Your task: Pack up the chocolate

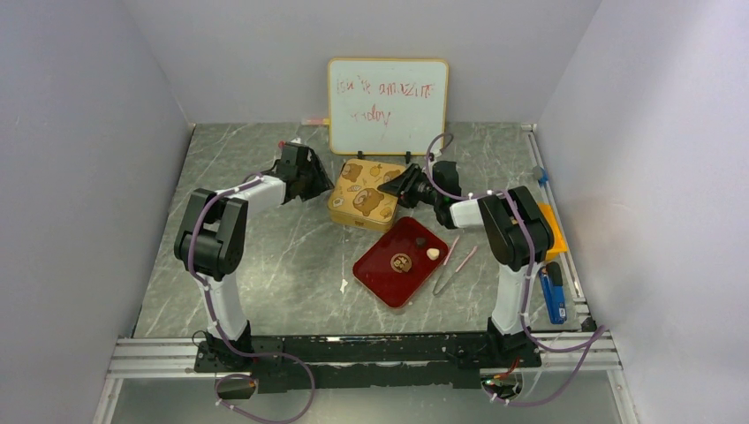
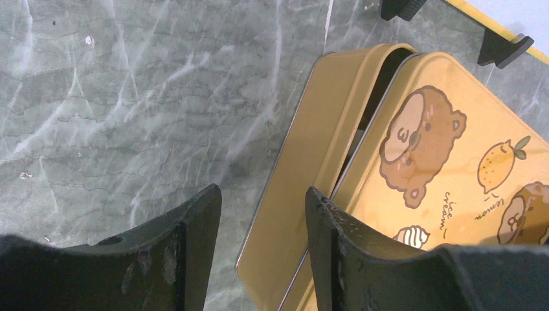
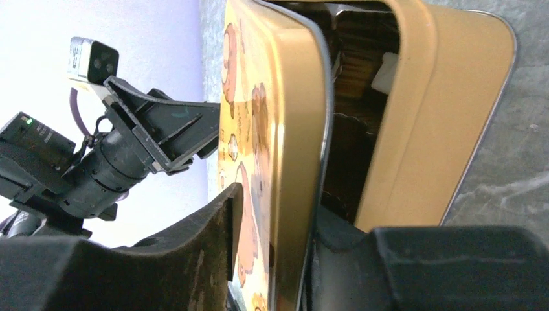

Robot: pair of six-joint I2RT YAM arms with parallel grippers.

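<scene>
A yellow tin box [image 1: 358, 220] printed with bears stands below the whiteboard. Its lid [image 1: 364, 188] rests on it unevenly, leaving a dark gap in both wrist views; dark contents and a small white piece [image 3: 386, 72] show inside. My right gripper straddles the lid's edge, one finger over its top and one under; whether it grips firmly is unclear. Beside the tin's left side, my left gripper is open, its right fingertip close to the wall. A round brown chocolate [image 1: 401, 262], a white piece [image 1: 433, 253] and a dark piece [image 1: 420, 241] lie on the red tray [image 1: 375, 281].
Tongs [image 1: 451, 272] lie right of the tray. The whiteboard [image 1: 389, 106] stands close behind the tin. At the far right are an orange bin [image 1: 553, 231] and a blue object [image 1: 554, 300]. A white scrap [image 1: 344, 285] lies left of the tray; the left tabletop is clear.
</scene>
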